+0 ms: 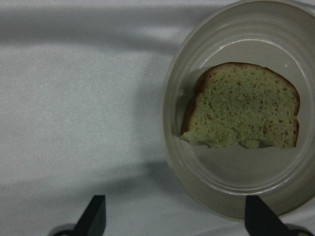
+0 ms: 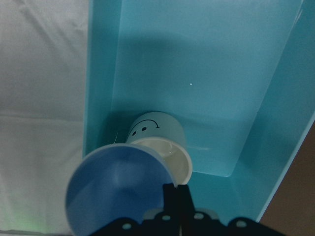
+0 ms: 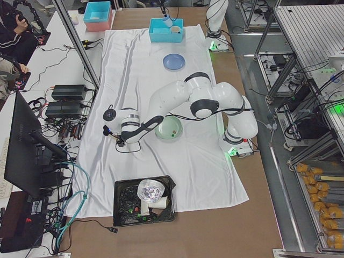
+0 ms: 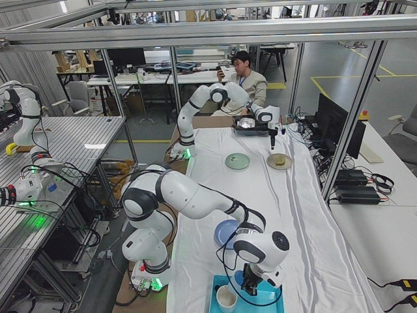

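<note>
My left gripper stands open above the cloth and a beige plate (image 1: pixel 231 191) holding a slice of bread (image 1: pixel 241 103). My right gripper is shut on the rim of a blue cup (image 2: pixel 115 191), held over a blue bin (image 2: pixel 202 69). A white cup with a drawn face (image 2: pixel 155 125) sits inside that bin, partly behind the blue cup.
A green plate (image 3: pixel 168 131) and a blue plate (image 3: pixel 173 62) lie on the white cloth. A black tray (image 3: pixel 129 199) with wrapped items stands at the other end. Free cloth separates them.
</note>
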